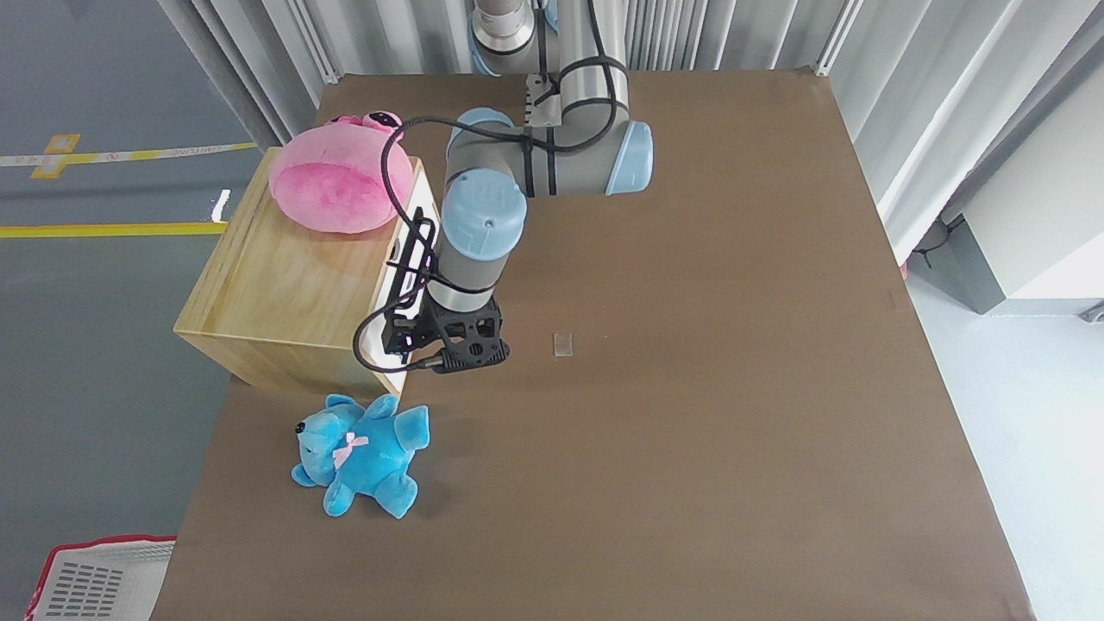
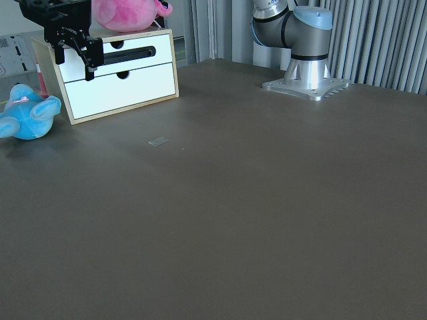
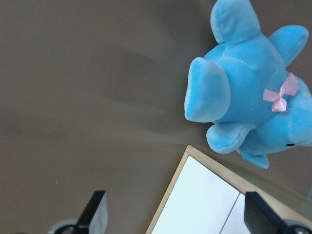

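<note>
My black gripper hangs above the front corner of the wooden two-drawer cabinet [image 1: 279,279], its two fingers wide apart and empty in the wrist view. A blue teddy bear [image 1: 362,455] with a pink bow lies on its back on the table [image 1: 724,362], just beyond the cabinet's near end. In the wrist view the bear [image 3: 243,83] fills the upper right, beyond my fingertips. A pink plush toy [image 1: 331,176] sits on top of the cabinet. Both white drawers [image 2: 120,91] look shut.
A white basket with a red rim [image 1: 103,580] stands off the table at the lower left. A small clear rectangle [image 1: 563,345] lies mid-table. The middle and right of the table are otherwise clear. Curtains line the back edge.
</note>
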